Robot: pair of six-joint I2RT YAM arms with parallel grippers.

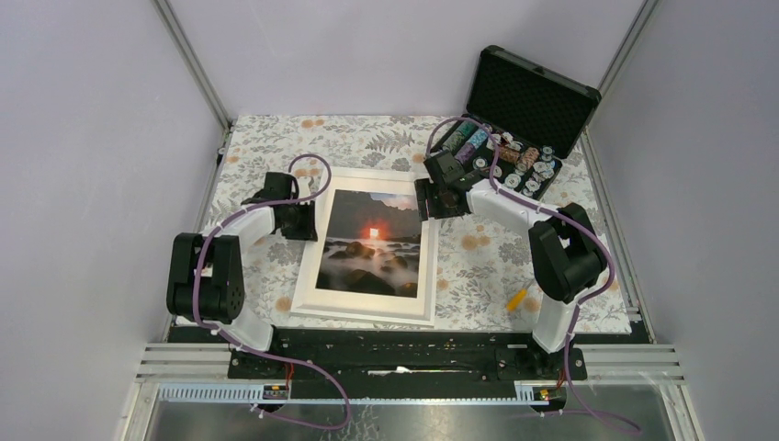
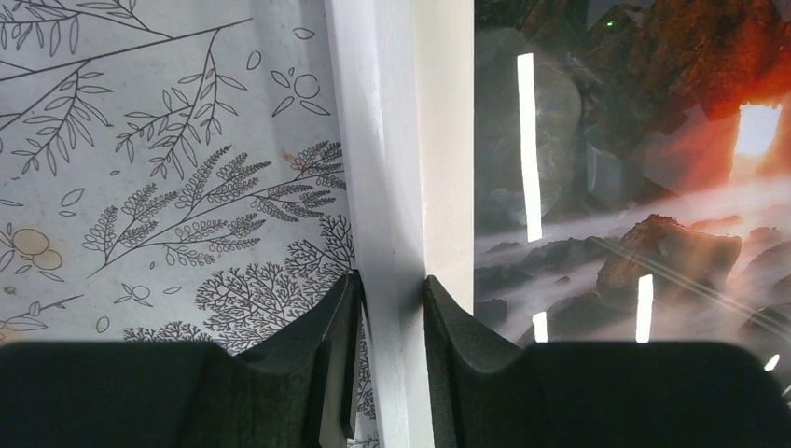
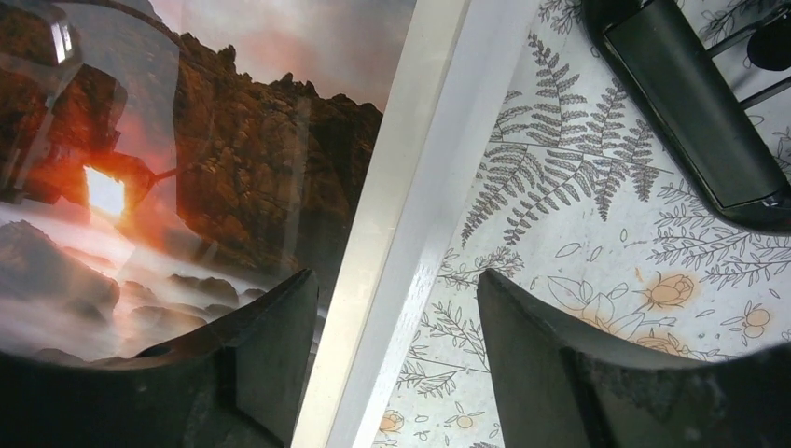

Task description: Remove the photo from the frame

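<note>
A white picture frame (image 1: pixel 363 317) lies on the table with a sunset photo (image 1: pixel 372 243) in it, showing rocks and mist. My left gripper is shut on the frame's left side bar (image 2: pixel 384 140), one finger on each side of it. At the right side bar (image 3: pixel 401 215), my right gripper is part open. Its fingers straddle the bar with a gap on both sides, the left one over the photo (image 3: pixel 233 140), the right one over the tablecloth. The back of the frame is hidden.
An open black case (image 1: pixel 533 92) with poker chips stands at the back right. A yellow-handled tool (image 1: pixel 517 299) lies at the front right. The case's handle (image 3: pixel 695 103) shows in the right wrist view. Patterned cloth (image 1: pixel 367 138) is clear behind the frame.
</note>
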